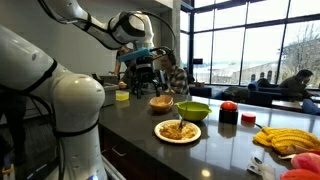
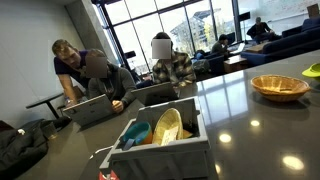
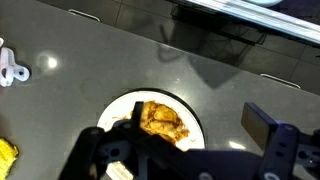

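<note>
A white plate of orange-brown food (image 1: 178, 131) lies flat on the dark table, with a thin dark upright item (image 1: 181, 125) over its middle. My gripper (image 1: 147, 84) hangs above the table, to the left of the plate and higher. From the wrist view, the plate's food (image 3: 163, 119) shows below, partly covered by the gripper's body. The black fingers (image 3: 263, 125) stand wide apart there, and nothing is seen held between them.
Behind the plate are a tan basket (image 1: 160, 103) and a green bowl (image 1: 200, 106). A red round item (image 1: 229, 105) stands farther right; a yellow cloth (image 1: 287, 140) and red items fill the right side. A grey bin (image 2: 165, 150) holds bowls. Bare table lies between plate and cloth.
</note>
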